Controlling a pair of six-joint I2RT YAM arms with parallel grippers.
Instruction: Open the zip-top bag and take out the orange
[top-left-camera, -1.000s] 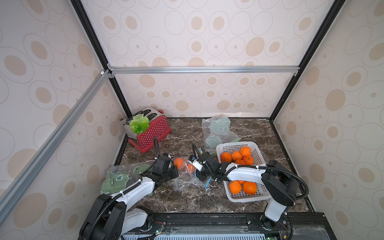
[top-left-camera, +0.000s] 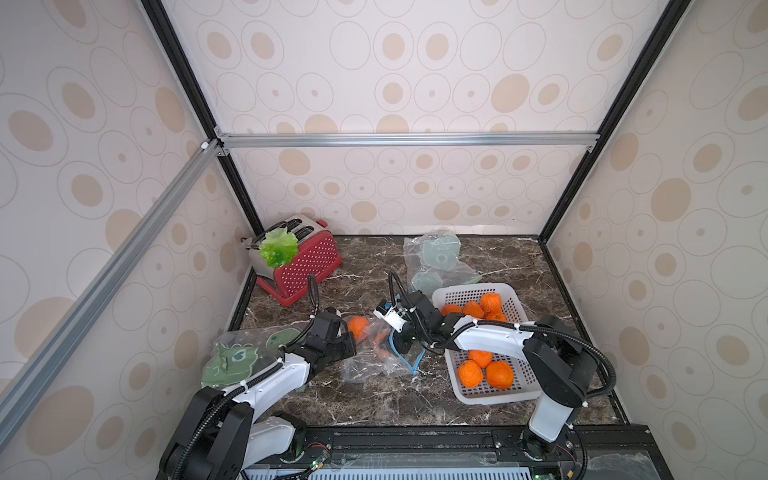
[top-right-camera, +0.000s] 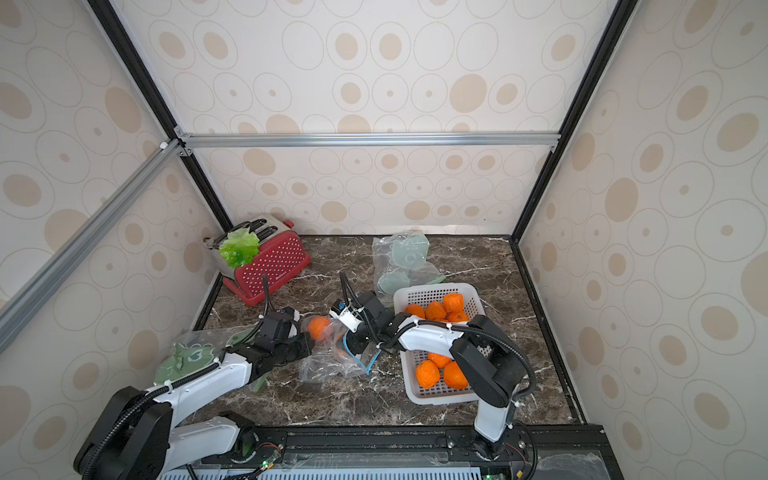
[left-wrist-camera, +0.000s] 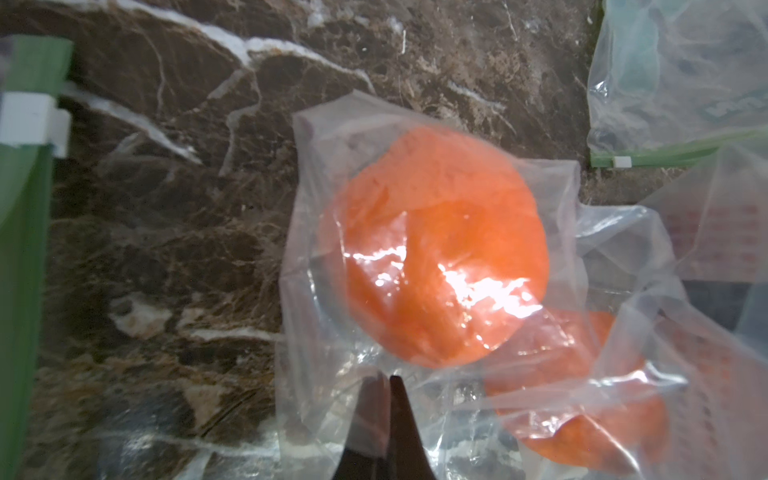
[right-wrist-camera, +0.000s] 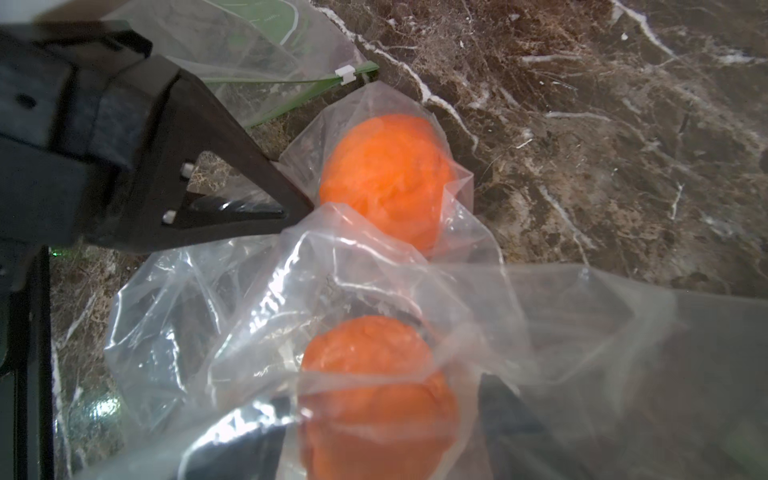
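A clear zip bag (top-left-camera: 369, 368) with a blue zip edge (top-left-camera: 417, 364) lies at the middle of the counter, its mouth toward the right arm. It holds one orange (left-wrist-camera: 440, 248) in the far corner and a second orange (right-wrist-camera: 376, 384) nearer the mouth. My right gripper reaches in at the mouth; its dark fingers show through film, part open on either side of the second orange, with slim gaps. My left gripper is shut at the bag's closed end, beside the far orange. Film surrounds its tips; whether any is pinched is unclear.
A white basket (top-left-camera: 534, 392) of several oranges stands at the right under the right arm. Other bags lie flat, a green one (top-left-camera: 230, 364) at left and a pale one (top-left-camera: 440, 252) at back. A red toaster (top-left-camera: 308, 268) fills the back left.
My right gripper moved slightly right toward the bag's mouth, and the second orange is now mostly covered from above. The left arm and far orange stay about still.
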